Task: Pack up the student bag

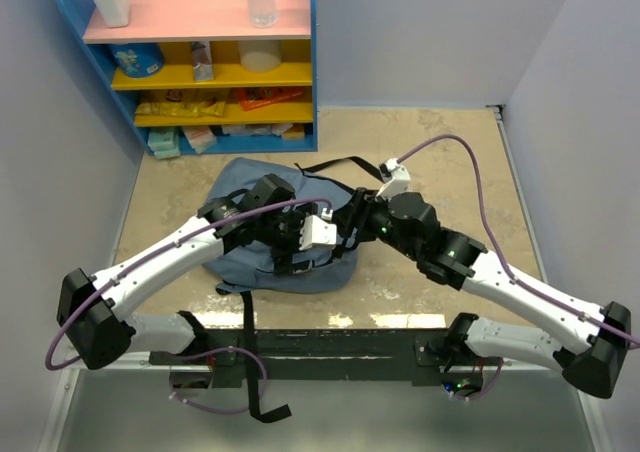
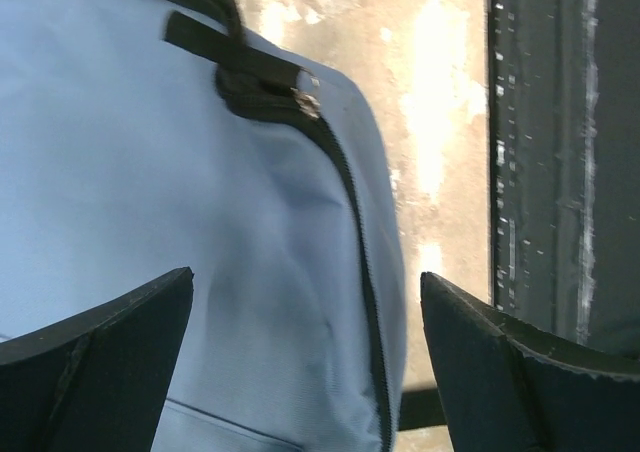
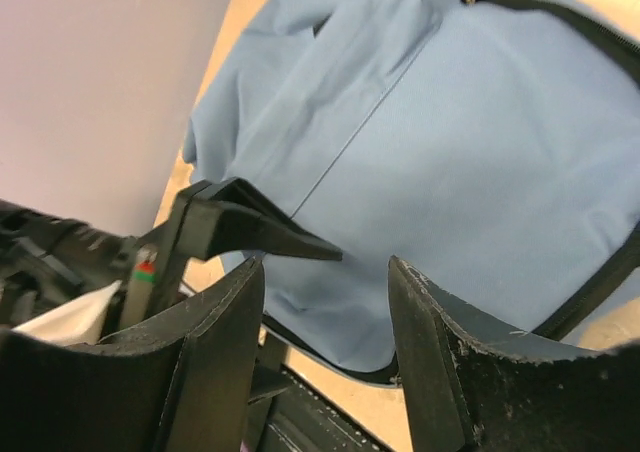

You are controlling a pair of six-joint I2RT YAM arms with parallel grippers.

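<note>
The blue-grey bag (image 1: 230, 267) lies flat on the table, partly hidden under both arms. In the left wrist view my left gripper stands open above the bag's edge, where a black zip with a metal pull (image 2: 306, 102) runs. My right gripper hovers over the bag's right part, part open with bag fabric visible beneath and nothing seen between its fingers; in its wrist view the left gripper shows just beyond.
A blue shelf unit (image 1: 313, 32) with packets, containers and a bottle stands at the back left. Table surface (image 1: 450, 172) is clear at the back right. A black strap (image 1: 250, 352) hangs over the front edge.
</note>
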